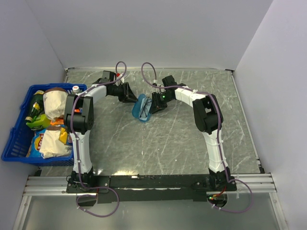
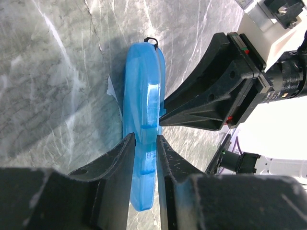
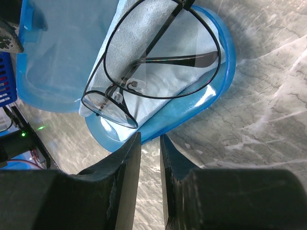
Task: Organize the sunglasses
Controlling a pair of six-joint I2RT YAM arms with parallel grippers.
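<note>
A blue glasses case [image 1: 143, 108] stands opened between my two grippers near the table's middle. In the right wrist view, black thin-rimmed glasses [image 3: 204, 59] with clear lenses lie on a folded pale blue cloth [image 3: 136, 28] in the case's base [image 3: 229, 48]; its lid [image 3: 53, 79] is swung up on the left. My left gripper is part open, its fingertips against the outer side of the lid. From the other side my right gripper is shut on the rim of the base. The left wrist view hides the glasses behind the lid.
At the left stands a blue basket [image 1: 15, 139] full of packets, bottles and cloth-like bundles. The grey marble table [image 1: 144, 148] is clear in front of the case and to its right.
</note>
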